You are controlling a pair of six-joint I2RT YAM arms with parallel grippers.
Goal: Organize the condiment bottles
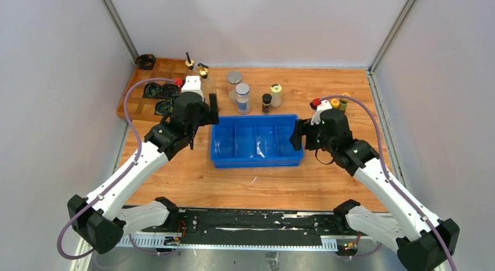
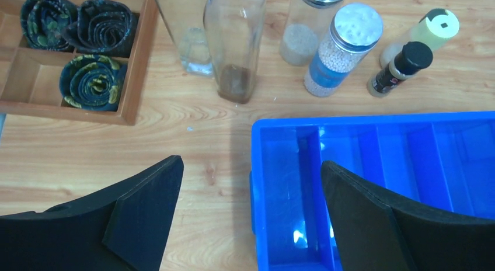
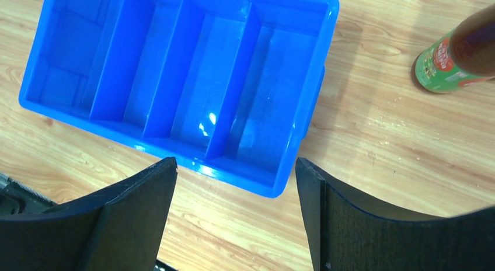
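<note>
The blue divided tray stands empty mid-table. Behind it are two glass dispensers, a salt shaker, a labelled shaker, a small dark-capped jar and a pale-capped jar. Sauce bottles stand right of the tray, partly hidden. My left gripper hangs open over the tray's left end and the table beside it. My right gripper is open above the tray's right end. Neither has anything between its fingers.
A wooden compartment box with rolled dark cloths sits at the back left. The table in front of the tray is clear, as is some board at the back right.
</note>
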